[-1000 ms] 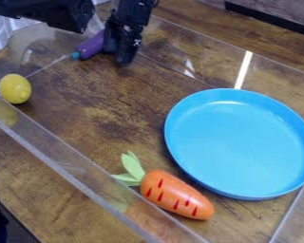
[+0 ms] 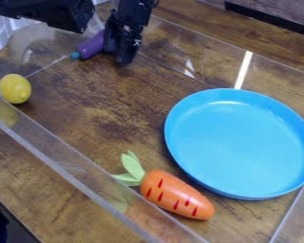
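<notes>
The black gripper (image 2: 123, 43) hangs at the top, open, beside a purple toy eggplant (image 2: 90, 47) that lies partly behind it; whether they touch is unclear. A yellow toy lemon (image 2: 14, 88) sits at the left. An orange toy carrot (image 2: 177, 193) with green leaves lies at the bottom centre.
A large blue plate (image 2: 237, 142) fills the right side of the wooden surface. Clear plastic walls run along the left and right edges. The middle of the surface is clear.
</notes>
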